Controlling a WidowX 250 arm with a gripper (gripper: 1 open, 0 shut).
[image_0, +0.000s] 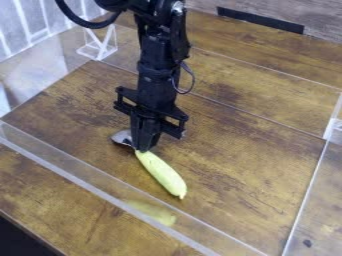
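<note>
A pale yellow, elongated object (163, 174) lies on the wooden table, pointing toward the lower right. At its upper-left end is a silver piece (123, 137), partly hidden by the gripper. My black gripper (140, 143) is lowered over that upper end; its fingertips are small and dark, and I cannot make out anything clearly between them.
The wooden table (254, 150) is mostly bare around the arm. Clear walls (80, 170) run along the near side and the right edge. A white railing-like structure stands at the back left.
</note>
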